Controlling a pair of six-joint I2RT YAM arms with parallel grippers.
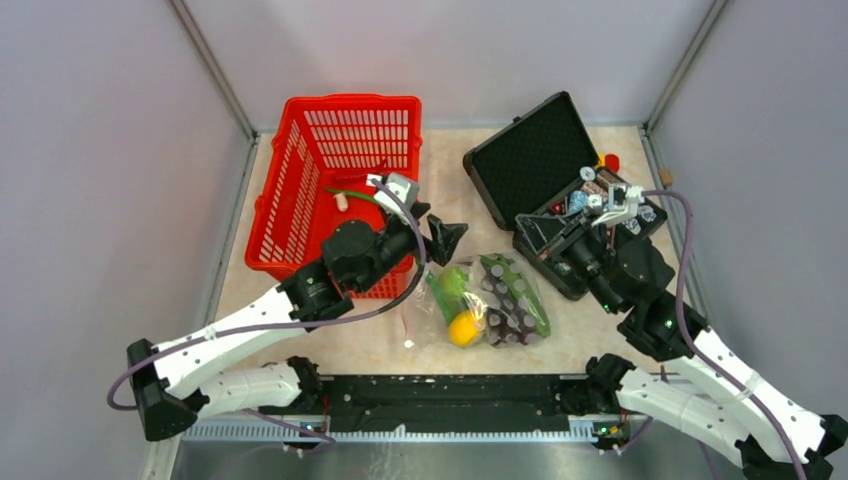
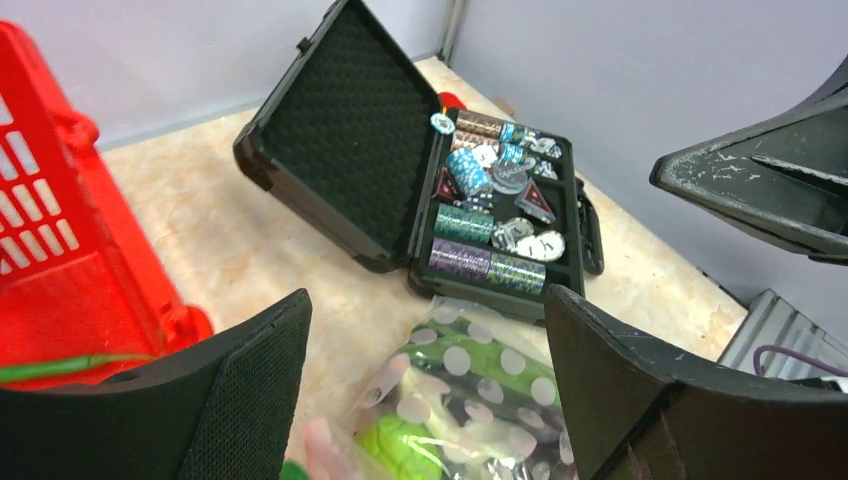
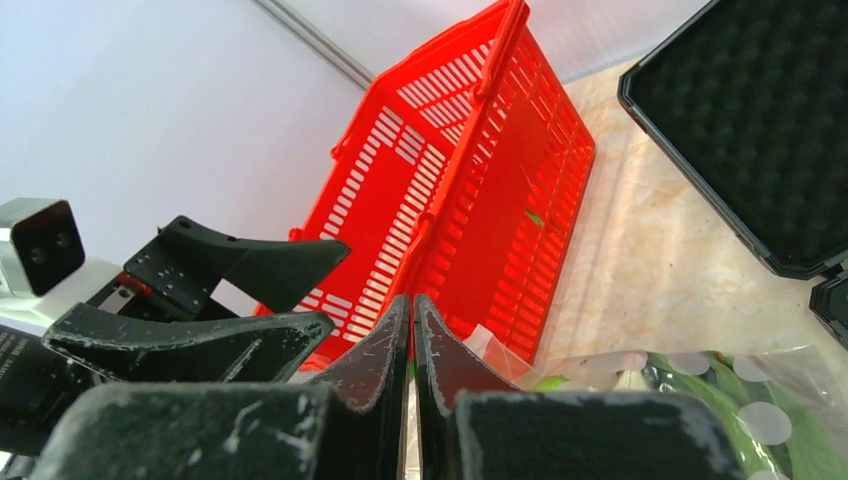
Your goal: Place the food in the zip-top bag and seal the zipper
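The clear zip top bag (image 1: 512,300) lies slumped on the table, its dotted side to the right. Inside it are a yellow item (image 1: 465,328) and a light green item (image 1: 453,282). A long green pepper (image 1: 438,297) lies at the bag's left end; whether it is fully inside I cannot tell. Just above that end, my left gripper is open, nothing between its fingers. My right gripper is shut, with nothing visible in it, above and right of the bag. In the red basket (image 1: 277,215) lie a thin green pepper (image 2: 75,367) and a small pale item (image 1: 341,201).
Behind and right of the bag, an open black case (image 1: 530,150) holds poker chips (image 2: 465,222), partly below my right arm. Bare table (image 1: 440,180) shows between basket and case.
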